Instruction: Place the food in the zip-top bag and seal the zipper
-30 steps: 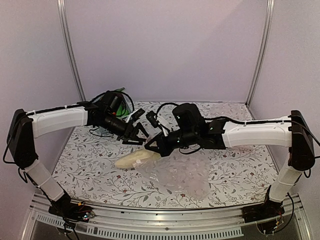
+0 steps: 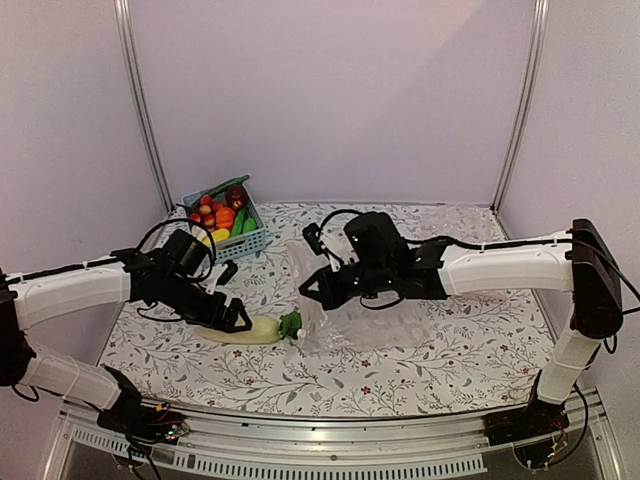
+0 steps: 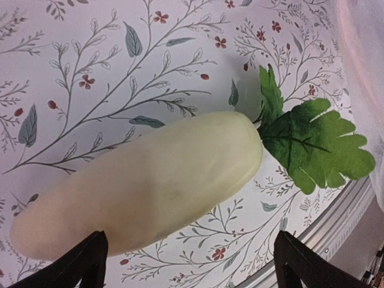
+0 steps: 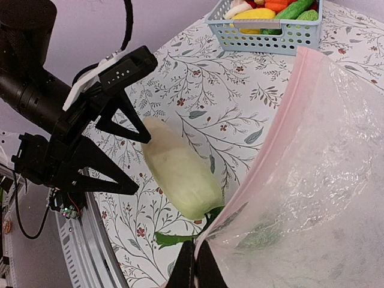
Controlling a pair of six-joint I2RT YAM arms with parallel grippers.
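Note:
The white radish [image 3: 150, 180] lies on the floral tabletop, its green leaves [image 3: 318, 144] pointing toward the bag's opening. In the right wrist view its body [image 4: 180, 171] is outside the zip top bag [image 4: 300, 180], and some leaf shows faintly behind the clear film. My left gripper [image 2: 236, 320] is open over the radish's thick body, with no grip on it; its dark fingers [image 3: 84, 264] stand wide apart. My right gripper is shut on the pink-edged rim of the bag, holding that edge up. The rest of the bag [image 2: 365, 325] spreads to the right.
A light blue basket [image 4: 258, 39] of toy vegetables and fruit stands at the back left. Another clear bag [image 2: 455, 222] seems to lie flat at the back right. The front of the table [image 2: 300, 385] is clear, ending at a metal rail.
My left gripper has drawn back from the bag to the left and down over the radish. The radish has shifted left, its leaves mostly out of the bag. My right gripper has barely moved.

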